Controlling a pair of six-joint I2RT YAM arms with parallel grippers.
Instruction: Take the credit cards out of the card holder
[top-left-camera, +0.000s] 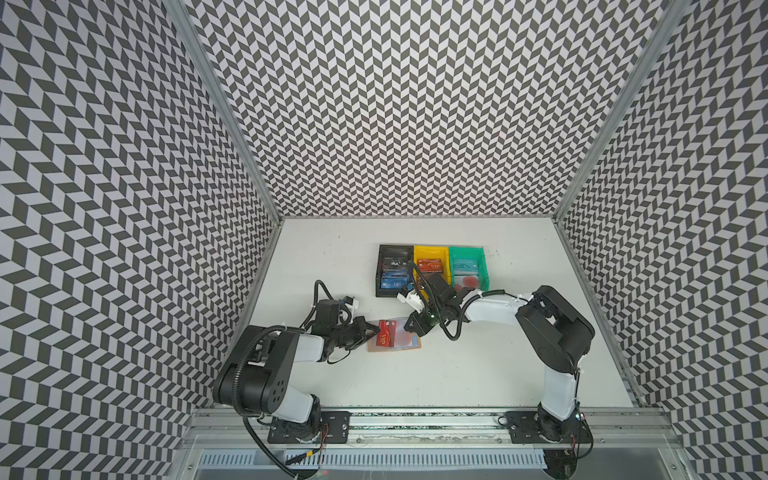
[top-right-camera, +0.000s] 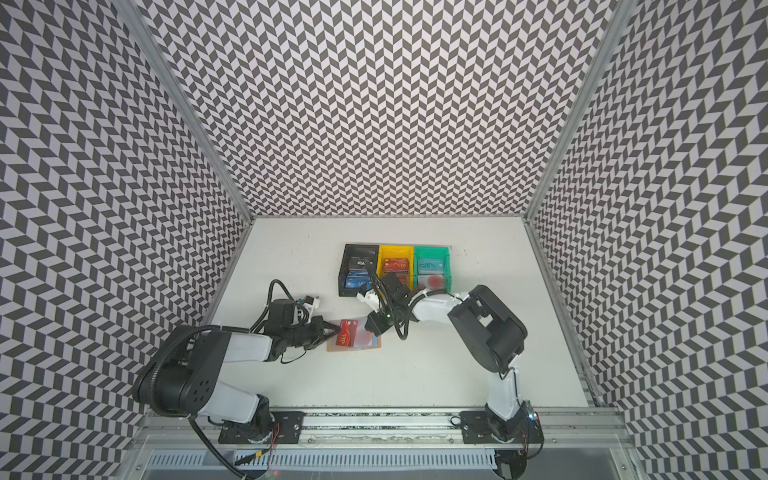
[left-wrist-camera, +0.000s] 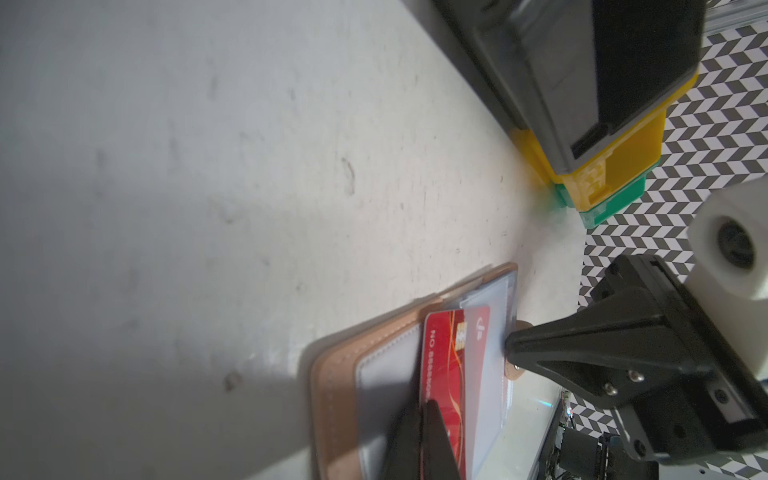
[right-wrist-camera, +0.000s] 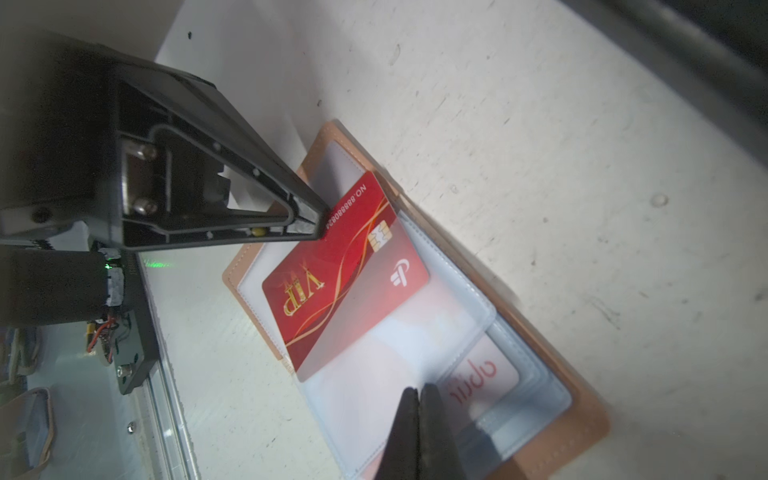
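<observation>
The tan card holder (right-wrist-camera: 577, 420) lies open on the table, with clear sleeves. A red VIP card (right-wrist-camera: 320, 272) is partly out of a sleeve, its exposed half toward my left gripper. That gripper is shut, its tips at the card's exposed edge; whether it pinches the card is hard to tell, as the card is thin. My right gripper is shut with tips down over the holder's other end, nothing visible between them. Another pale card (right-wrist-camera: 484, 372) shows inside a lower sleeve.
Behind the holder stand black (top-left-camera: 381, 272), yellow (top-left-camera: 432, 250) and green (top-left-camera: 482, 268) trays with cards in them, close to my right arm. The table's left, right and front areas are clear.
</observation>
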